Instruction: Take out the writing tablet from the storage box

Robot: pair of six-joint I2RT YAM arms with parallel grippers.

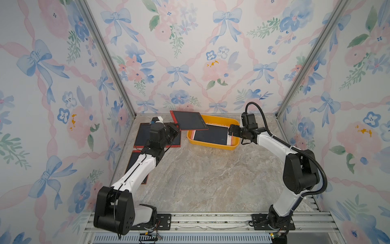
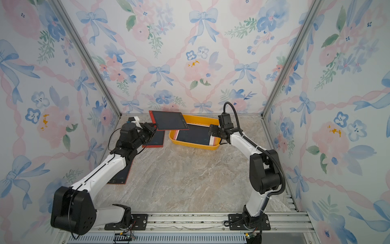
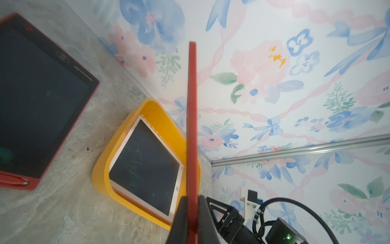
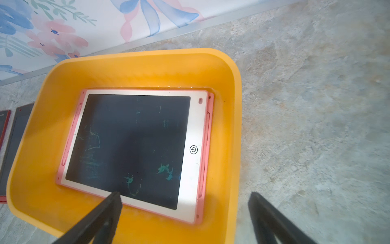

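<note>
A dark tablet with a red edge (image 1: pixel 189 120) hangs in the air, tilted, partly over the left end of the yellow storage box (image 1: pixel 208 144). My left gripper (image 1: pixel 175 126) is shut on its edge; from the left wrist, the held tablet (image 3: pixel 191 134) appears edge-on between the fingers. Inside the box lies another tablet (image 4: pixel 134 146), white-framed with pink sides and a dark screen. Above the box's right end, my right gripper stands open, its blurred fingers (image 4: pixel 270 219) apart with nothing between them.
Red-edged tablets lie flat on the table left of the box, two at the back (image 1: pixel 142 134) and one nearer the front (image 1: pixel 133 160); the left arm covers parts of them. The table's front middle (image 1: pixel 203 179) is clear. A patterned wall (image 1: pixel 195 81) rises behind the box.
</note>
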